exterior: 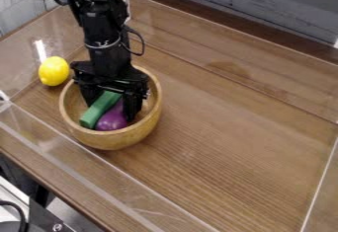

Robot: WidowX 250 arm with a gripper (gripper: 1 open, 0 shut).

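Observation:
My black gripper [109, 78] is down over a wooden bowl [141, 129], its lower end inside the bowl among the objects there. In the bowl lie a green elongated object [97, 111] and a purple round object [113, 119]. The fingertips are dark against the bowl's shadow, so whether they are open or shut on something cannot be made out.
A yellow object [54, 71] stands left of the bowl. The wooden table [238, 127] is clear to the right and front. A dark raised edge runs along the back, and the table's left edge is near the bowl.

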